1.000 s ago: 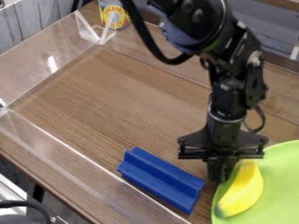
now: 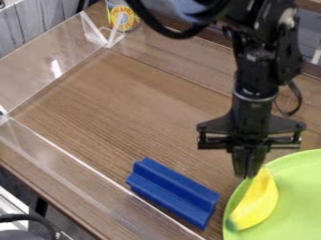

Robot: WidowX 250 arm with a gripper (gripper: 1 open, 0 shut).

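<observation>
The black gripper [image 2: 247, 160] hangs above a yellow banana [image 2: 257, 201], which lies in a green bowl or plate [image 2: 298, 211] at the lower right. The gripper is shut, with nothing visible between its fingers, and its tips are near the banana's upper end. A blue block [image 2: 174, 191] lies on the wooden table to the left of the green dish.
A can [image 2: 120, 17] stands at the back left by the clear plastic wall. The middle and left of the wooden surface [image 2: 113, 103] are clear. A dark cable is at the lower left.
The gripper has risen over the last second, from down beside the banana's upper end to higher above it. The banana and blue block look essentially unmoved.
</observation>
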